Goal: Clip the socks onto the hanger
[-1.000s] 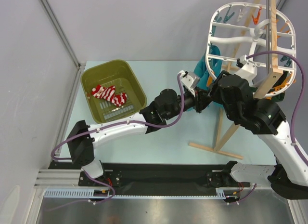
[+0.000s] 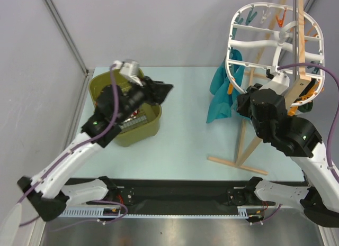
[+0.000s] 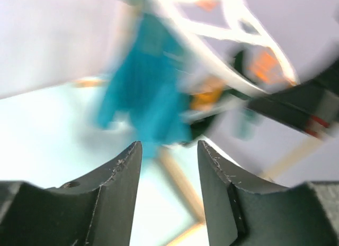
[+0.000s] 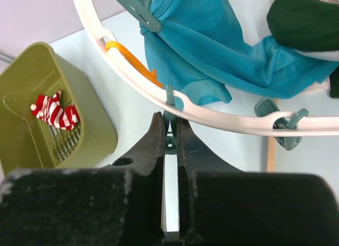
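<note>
The white hanger (image 2: 253, 44) hangs at the upper right. Blue socks (image 4: 206, 50) hang from its rim, one gripped by a grey-green clip (image 4: 139, 9). My right gripper is shut on another grey-green clip (image 4: 170, 97) at the near rim; I see no cloth in that clip. Out over the table, the left gripper (image 2: 168, 92) appears blurred, near the green bin (image 2: 142, 134). Its fingertips (image 3: 136, 151) stand apart with nothing between them in the left wrist view. A red-and-white striped sock (image 4: 55, 112) lies in the bin, mostly hidden by the left arm from above.
An orange clip (image 4: 132, 61) and a further grey-green clip (image 4: 286, 121) sit on the rim. A dark green sock (image 4: 304, 24) hangs farther along. The wooden stand (image 2: 237, 165) reaches down to the table. Between bin and stand, the table (image 2: 183, 140) is clear.
My left gripper has swung left, away from the hanger, and is now beside the bin, its arm covering the striped sock. The right arm has shifted only slightly.
</note>
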